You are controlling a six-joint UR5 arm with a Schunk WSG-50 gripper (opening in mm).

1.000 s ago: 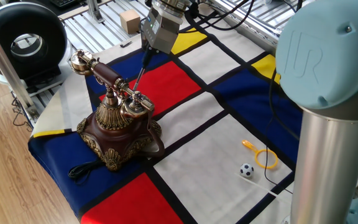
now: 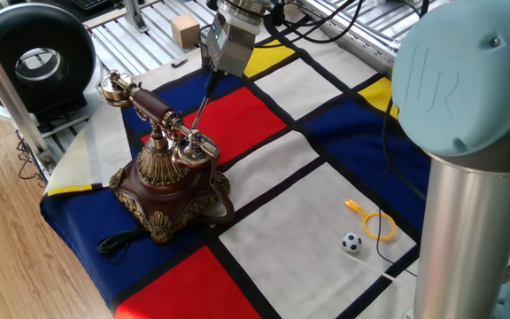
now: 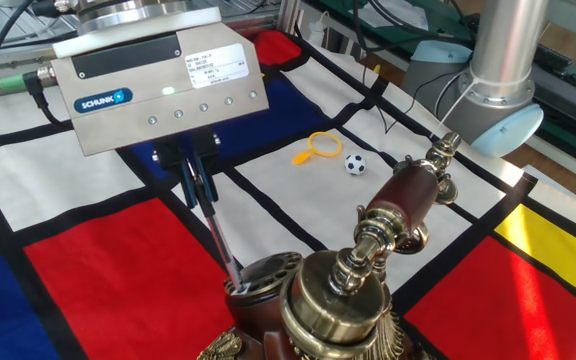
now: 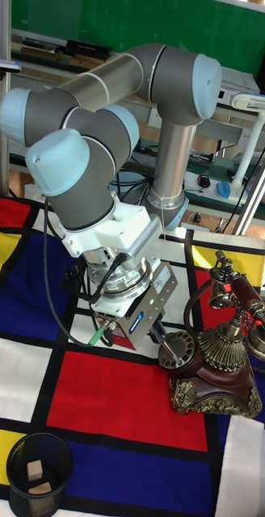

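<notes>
An ornate vintage telephone (image 2: 168, 182), dark red-brown with brass trim, stands upright on the patterned cloth. Its handset (image 2: 153, 106) lies across the cradle on top. Over the phone's dial side, my gripper (image 3: 235, 284) points down at a slant, its long thin fingers (image 3: 217, 235) close together and seemingly shut. Their tips reach the rotary dial (image 3: 266, 275) near its edge, and nothing shows between them. From the third exterior view, the fingertips also meet the dial (image 4: 178, 348); exact contact is hard to tell. The handset and cradle partly hide the tips in the first exterior view.
A small football (image 2: 351, 243) and a yellow ring-shaped toy (image 2: 378, 225) lie on a white cloth patch. A black mesh bin (image 4: 39, 474) with wooden blocks stands at the near left in the third exterior view. Much of the cloth is bare.
The thin fingers appear slightly closer together than one second ago. The telephone and the other objects have stayed where they were.
</notes>
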